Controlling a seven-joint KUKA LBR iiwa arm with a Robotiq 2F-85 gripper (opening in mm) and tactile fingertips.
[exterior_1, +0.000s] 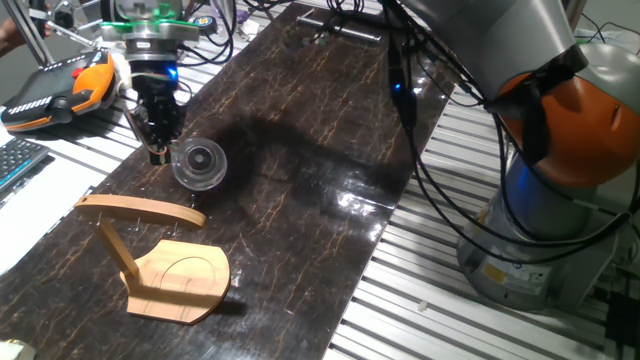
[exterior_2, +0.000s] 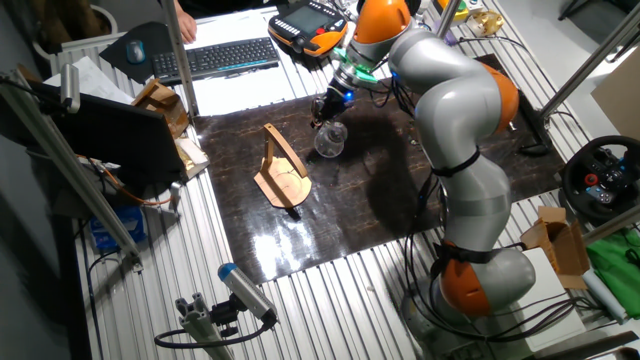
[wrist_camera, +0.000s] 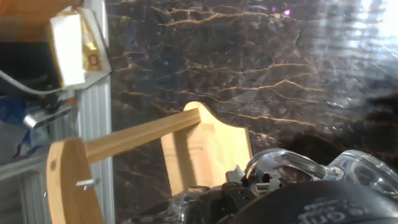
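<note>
A clear glass (exterior_1: 200, 165) hangs above the dark table, its round outline turned toward the camera in exterior view 1. My gripper (exterior_1: 163, 152) is shut on one side of it; in the wrist view the fingertips lie against the clear glass (wrist_camera: 289, 163), though the exact contact is partly hidden. A light wooden stand (exterior_1: 178, 282) has a flat base with a round groove, a slanted post and a curved top arm (exterior_1: 142, 210). In exterior view 2, the glass (exterior_2: 330, 140) is to the right of the stand (exterior_2: 284, 184), apart from it.
The dark marbled tabletop (exterior_1: 300, 200) is clear to the right of the stand. An orange-edged teach pendant (exterior_2: 310, 28) and a keyboard (exterior_2: 215, 60) lie beyond the table's far side. Cables (exterior_1: 405, 100) hang from the arm.
</note>
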